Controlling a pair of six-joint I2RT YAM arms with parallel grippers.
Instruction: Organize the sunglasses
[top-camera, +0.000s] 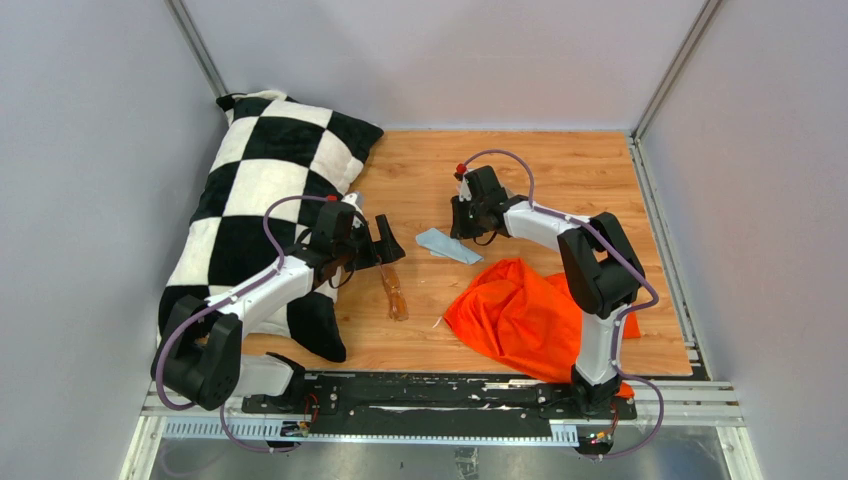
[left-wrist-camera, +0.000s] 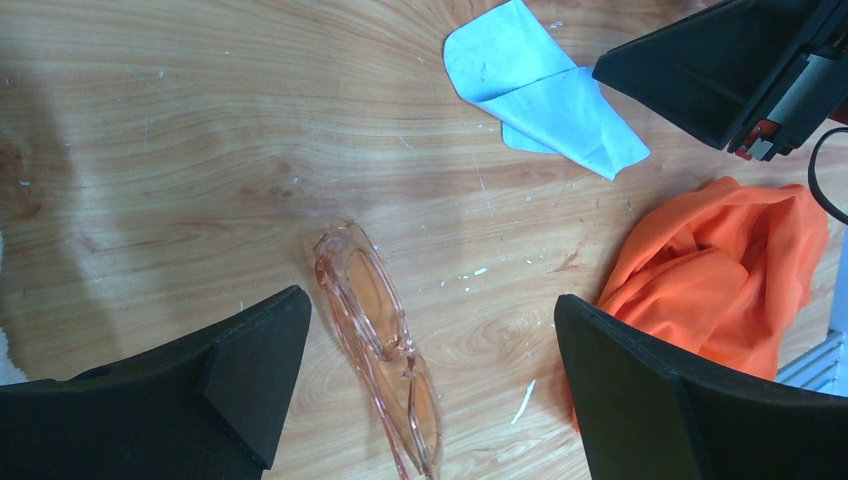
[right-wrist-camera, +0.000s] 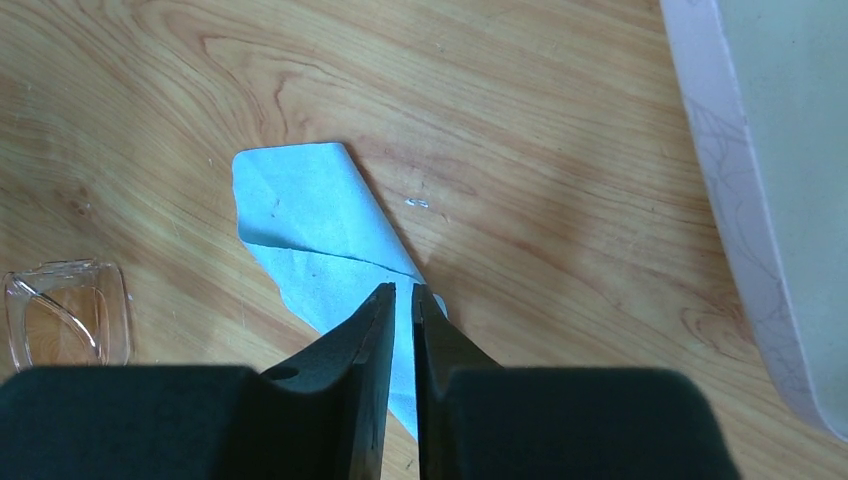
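Folded amber see-through sunglasses lie on the wood table, left of the middle. In the left wrist view the sunglasses lie below and between the spread fingers of my left gripper, which is open and holds nothing. Right of them rests a folded light-blue cloth. Over this cloth my right gripper points down, its fingertips only a narrow gap apart. Blue cloth shows behind that gap, and nothing appears gripped. One end of the sunglasses shows at the right wrist view's left edge.
A crumpled orange cloth covers the front right of the table. A black-and-white checkered cushion fills the left side. A pale object with a faintly veined side shows at the right wrist view's right edge. The back of the table is clear.
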